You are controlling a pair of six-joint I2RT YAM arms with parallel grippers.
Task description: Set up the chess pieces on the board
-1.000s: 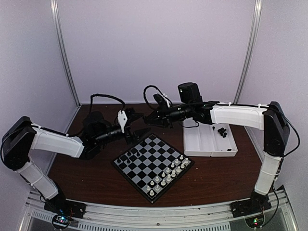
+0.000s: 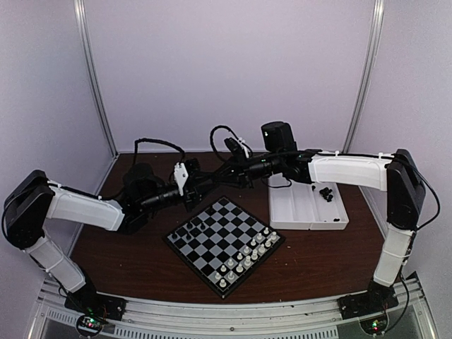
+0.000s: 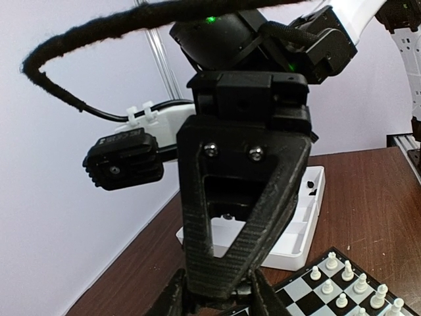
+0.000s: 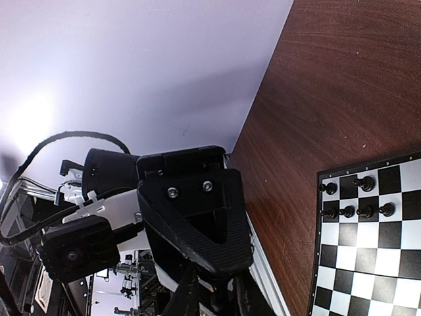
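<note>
My two grippers meet in the air above the back of the chessboard (image 2: pixel 233 240), the left (image 2: pixel 201 187) coming from the left and the right (image 2: pixel 219 176) from the right. Their fingers overlap. In the right wrist view, a small dark object (image 4: pixel 220 296) sits between the fingertips, partly hidden; it looks like a black piece, with the left gripper shut on it. Whether the right gripper grips it is unclear. Several white pieces (image 3: pixel 360 284) stand along the board's right side, and several black pieces (image 4: pixel 366 183) at the opposite side.
The white tray (image 2: pixel 289 212) at the back right holds loose black pieces (image 2: pixel 326 194). Bare wooden table (image 2: pixel 332 261) surrounds the board, which lies under both arms.
The left gripper's fingers have closed at the point where the two grippers meet. Both arms have otherwise barely moved, and the pieces on the board are unchanged.
</note>
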